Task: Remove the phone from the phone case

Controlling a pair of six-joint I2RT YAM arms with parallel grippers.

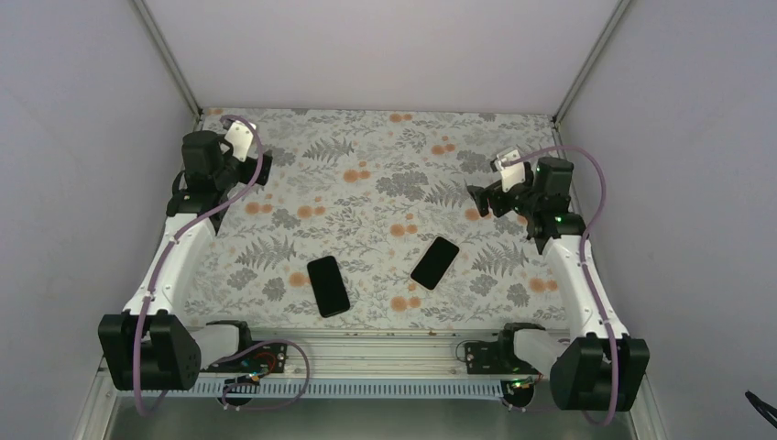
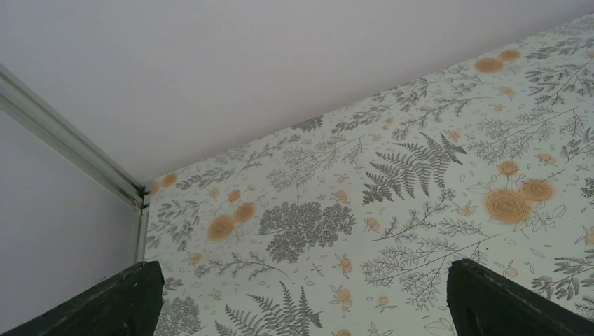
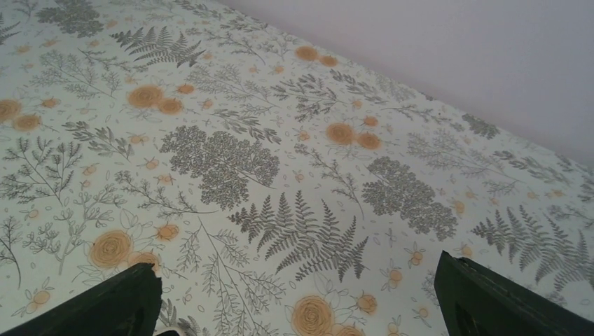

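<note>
Two flat dark rectangles with rounded corners lie apart on the table in the top view: one slab point(image 1: 328, 286) left of centre near the front edge, the other slab point(image 1: 435, 263) to its right, tilted and pale-rimmed. Which is the phone and which the case, or whether either holds both, I cannot tell. My left gripper is open and empty, up at the back left of the table. Open and empty too is my right gripper, over the right side, beyond the right slab. Neither gripper touches a slab.
The patterned table point(image 1: 366, 206) is otherwise bare between the arms and at the back. White walls point(image 1: 385, 55) close in the back and sides. A small pale and dark edge point(image 3: 174, 330) at the bottom of the right wrist view is too cut off to identify.
</note>
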